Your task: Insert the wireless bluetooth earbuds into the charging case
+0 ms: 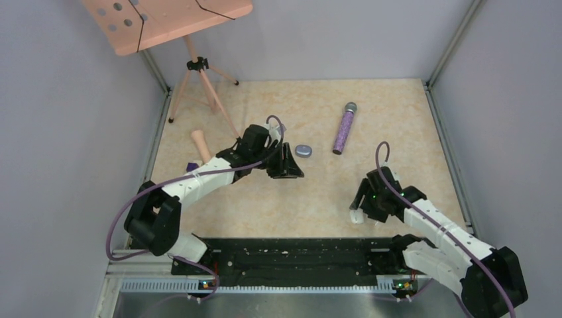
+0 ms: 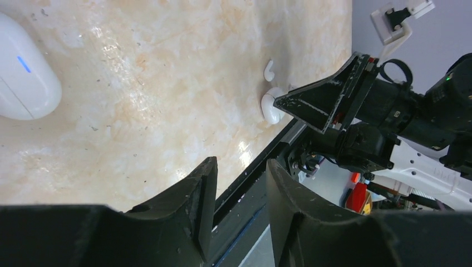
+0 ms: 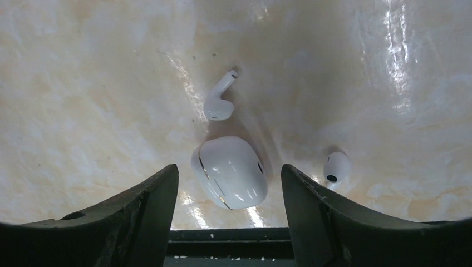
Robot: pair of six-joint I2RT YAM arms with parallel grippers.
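Observation:
The white charging case (image 3: 231, 172) lies on the table at the front right, its lid seemingly shut. One white earbud (image 3: 218, 105) rests just beyond it, and a second earbud (image 3: 336, 168) lies off to the right. My right gripper is open above the case, one finger on each side and no contact visible; from the top view, that gripper (image 1: 362, 201) covers part of the case (image 1: 357, 216). Over the middle-left of the table, my left gripper is partly open and empty.
A white rounded object with a blue mark (image 2: 25, 69) lies near the left gripper. Farther back are a blue-grey oval item (image 1: 303, 151) and a purple microphone (image 1: 344, 129). A pink stand (image 1: 209, 89) occupies the back left. Table between the arms is clear.

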